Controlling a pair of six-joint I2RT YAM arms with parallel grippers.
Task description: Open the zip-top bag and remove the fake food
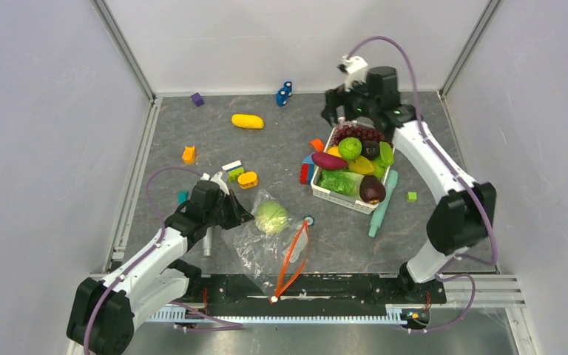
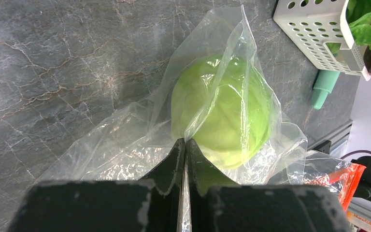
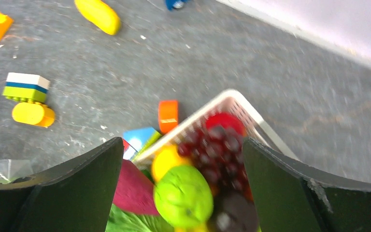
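A clear zip-top bag (image 1: 250,250) with an orange zip strip (image 1: 287,275) lies near the front of the table. Inside it is a pale green cabbage (image 1: 271,217), seen through the plastic in the left wrist view as well. My left gripper is shut, with the bag's film pinched at its fingertips just beside the cabbage. Over the back end of the white basket (image 1: 346,198) hangs my right gripper, open, nothing between its fingers. Fake food fills the basket: a round green piece (image 3: 183,196), red grapes (image 3: 211,150) and an eggplant (image 1: 372,189) among others.
A yellow food piece (image 1: 248,121) lies loose at the back. Toy blocks (image 1: 248,180) sit behind the left gripper, and a blue toy (image 1: 284,93) stands by the back wall. A teal rolling pin (image 1: 383,204) leans along the basket's right side. Mid-table area has toy blocks on it.
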